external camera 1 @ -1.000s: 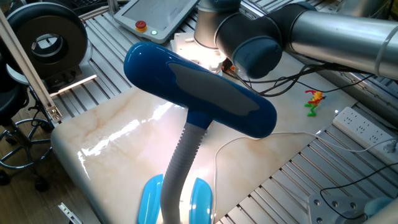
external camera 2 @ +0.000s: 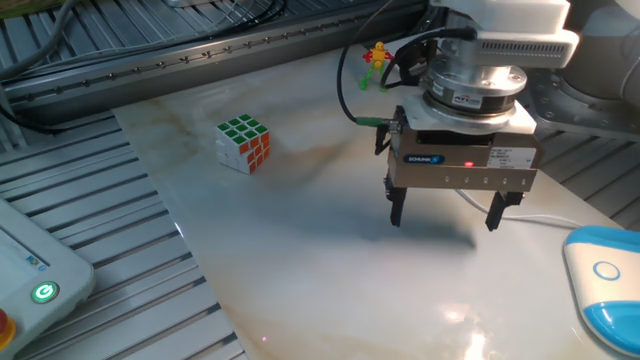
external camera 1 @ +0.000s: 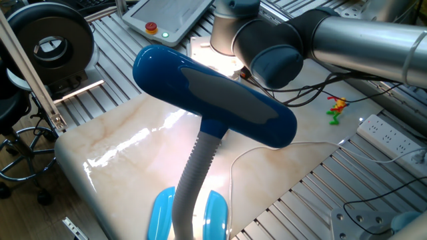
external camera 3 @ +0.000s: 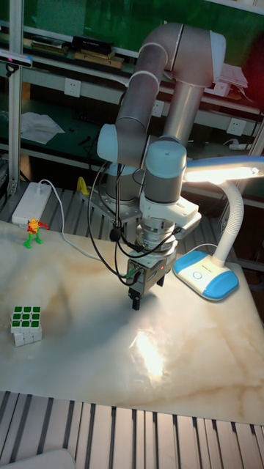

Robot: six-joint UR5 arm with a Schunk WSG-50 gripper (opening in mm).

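Note:
My gripper hangs above the marble-look board in exterior view 2, its two black fingers wide apart and nothing between them. A Rubik's cube with a green top and an orange side rests on the board, well to the left of the gripper in that view. Exterior view 3 has the same cube at the left, with the gripper to its right and higher up. In exterior view 1 the lamp head covers much of the middle; neither the fingers nor the cube can be made out there.
A blue-and-white desk lamp stands beside the gripper, its head leaning over the board. The small colourful figure stands at the board's far edge. A white cable crosses the board to a power strip.
In exterior view 1 the arm's wrist joint has shifted slightly to the right and a little down. The lamp and the figure have stayed put.

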